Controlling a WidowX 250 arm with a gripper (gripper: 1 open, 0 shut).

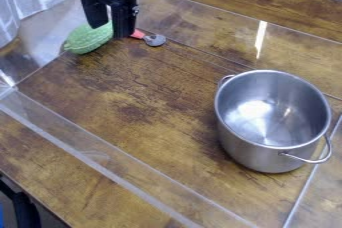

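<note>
My black gripper (110, 17) hangs at the upper left, over a green oblong object (86, 40) lying on the wooden table. A small utensil with a red handle and metal head (152, 39) lies just to its right, partly behind the gripper. Whether the fingers are open or shut is hard to make out in the camera view.
A large steel pot (273, 120) with two handles stands on the right. The middle of the table (134, 112) is clear. Clear plastic-like edges run along the left and front.
</note>
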